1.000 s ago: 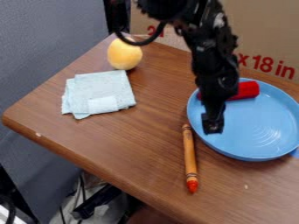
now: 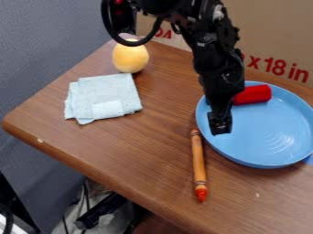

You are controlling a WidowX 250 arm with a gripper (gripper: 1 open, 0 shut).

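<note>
My black gripper point(image 2: 221, 119) reaches down from the top onto the left part of the blue plate point(image 2: 266, 137), its lower end just in front of a red object point(image 2: 252, 93) that lies at the plate's back. The gripper's fingertips are dark and overlapping, so I cannot tell whether they are open or shut or what is between them. An orange crayon point(image 2: 199, 164) with a red tip lies on the table just left of the plate.
A folded light cloth point(image 2: 102, 96) and a yellow round object point(image 2: 130, 57) lie on the left of the wooden table point(image 2: 123, 155). A cardboard panel point(image 2: 281, 46) stands behind. The table's middle and front left are clear.
Over the last second my gripper has shifted slightly around the red object on the plate. The objects on the table look unmoved.
</note>
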